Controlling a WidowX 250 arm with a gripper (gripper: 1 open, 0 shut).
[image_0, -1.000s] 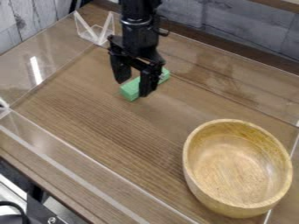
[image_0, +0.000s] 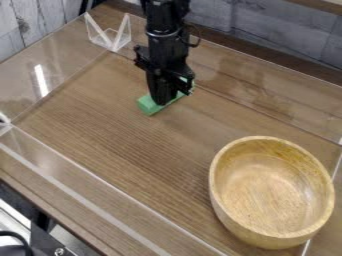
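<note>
My black gripper (image_0: 164, 92) hangs from the top centre of the camera view, low over a green rectangular block (image_0: 150, 105) on the wooden table (image_0: 100, 150). The gripper's tip covers part of the block's upper right. The exact state of the fingers is hard to make out, and I cannot tell whether they touch the block.
A large tan bowl (image_0: 271, 233) fills the lower right. A clear V-shaped stand is at the upper left. The middle and left of the table are clear.
The gripper's fingers have drawn in to a narrower shape over the block, and its lower tip sits higher in the view. The bowl is where it was.
</note>
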